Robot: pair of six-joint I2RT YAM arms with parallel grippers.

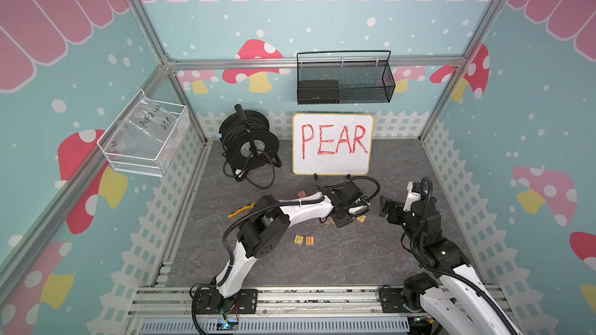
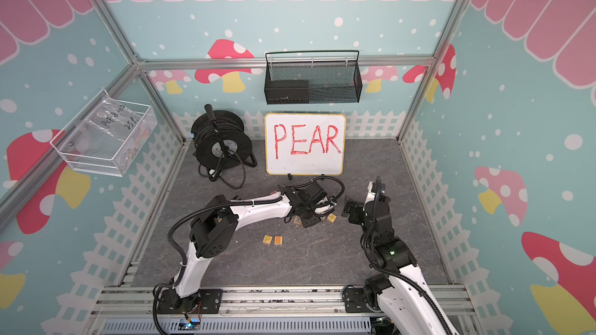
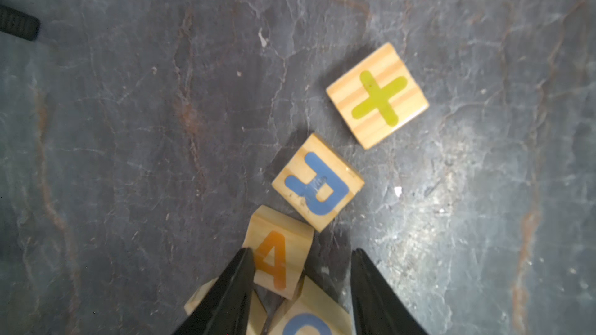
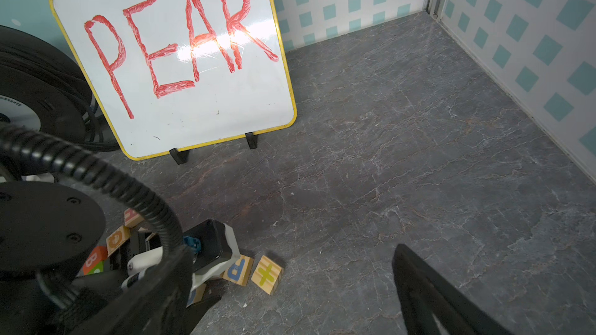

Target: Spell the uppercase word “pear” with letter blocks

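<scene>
My left gripper hangs low over a cluster of wooden letter blocks, its fingers apart. An orange A block shows between the fingertips, close to the left one; contact cannot be told. Touching or nearly touching its upper corner is a blue R block. Side by side near the front of the table lie two blocks, a yellowish one and an orange one; their letters are too small to read surely. Off to the right, my right gripper stands open and empty above the floor.
A block with a yellow plus-like mark lies beyond the R. Crowding the A are a block with a round blue mark and another block. The whiteboard reading PEAR stands behind. Right of the blocks is clear floor.
</scene>
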